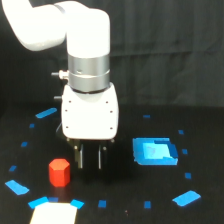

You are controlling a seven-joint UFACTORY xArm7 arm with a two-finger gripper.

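Note:
A red block with a hexagonal outline (60, 173) stands on the black table at the lower left. My gripper (91, 163) points down just to the right of the block. Its two dark fingers (80, 158) are apart, and nothing shows between them. Whether the fingertips touch the table cannot be told. On the right lies a blue square frame (137, 146) with a pale patch (158, 151) inside it.
Blue tape pieces (187, 198) and several small blue marks lie on the dark table. A pale object (54, 214) sits at the bottom edge, in front of the block. Between the gripper and the blue frame, the surface is mostly clear.

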